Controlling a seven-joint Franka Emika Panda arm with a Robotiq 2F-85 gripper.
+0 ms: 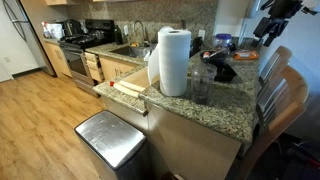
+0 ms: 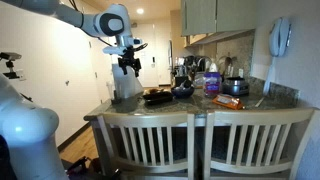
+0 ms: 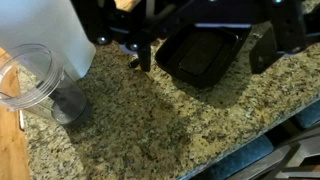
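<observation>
My gripper [image 2: 128, 66] hangs in the air above the counter, pointing down. In the wrist view its two dark fingers stand wide apart with nothing seen between them; the gripper is open. Below them on the speckled counter lies a black tray [image 3: 198, 58], apart from the fingers and partly covered by the gripper. A clear cup [image 3: 42, 88] appears at the left of that view, beside a white paper towel roll [image 3: 48, 32]. From the first exterior view, the roll [image 1: 174, 62] stands upright, the cup [image 1: 201, 88] is to its right, and the tray [image 1: 219, 71] sits behind.
A bottle with purple contents [image 2: 211, 80], an orange packet [image 2: 228, 101] and a dark pot [image 2: 237, 86] are on the counter farther right. Chairs [image 2: 150, 140] line its edge. Bare granite [image 3: 125, 135] shows in front of the tray. A bin [image 1: 112, 138] stands on the floor.
</observation>
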